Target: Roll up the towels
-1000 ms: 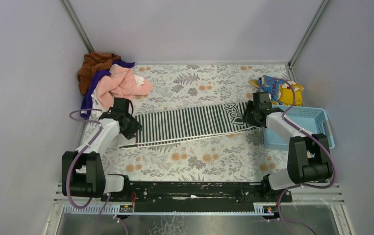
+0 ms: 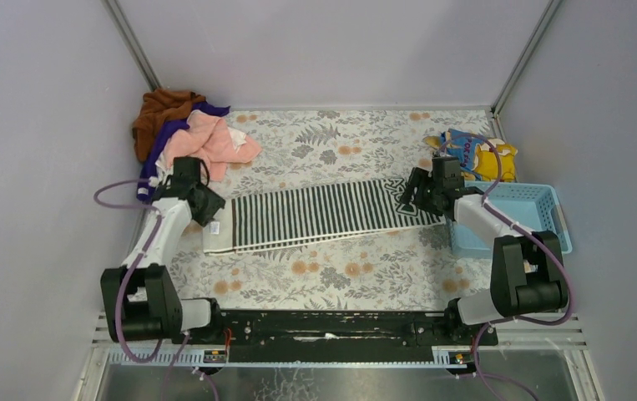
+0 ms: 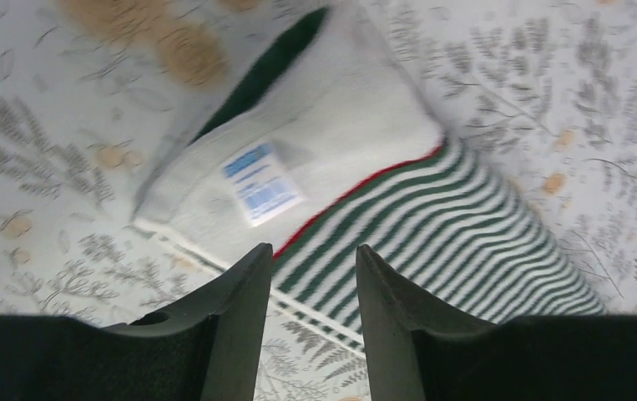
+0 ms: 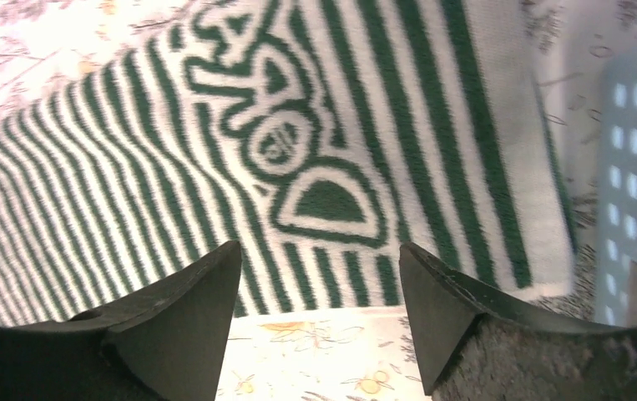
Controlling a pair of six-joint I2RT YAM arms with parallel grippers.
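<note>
A long towel with dark green and white stripes [image 2: 323,210] is spread nearly flat across the middle of the table. Its left end is a plain pale band with a white and blue tag [image 3: 263,184]; a red line divides this band from the stripes. Over that end hangs my left gripper, partly open, with a gap between its fingers. Above the patterned right end, my right gripper is wide open and empty. The towel's triangular and round motif [image 4: 285,150] shows beyond its fingertips.
A pile of crumpled cloths, with a pink towel [image 2: 206,144] in front, lies at the back left. The blue basket [image 2: 559,213] stands close to the towel's right end. Yellow and blue cloths [image 2: 492,155] sit behind it. Flowered table surface [image 2: 323,280] is clear in front.
My left gripper has moved a little to the left over the towel's left end, uncovering the tag. The right gripper shifted slightly left. The towel has barely moved.
</note>
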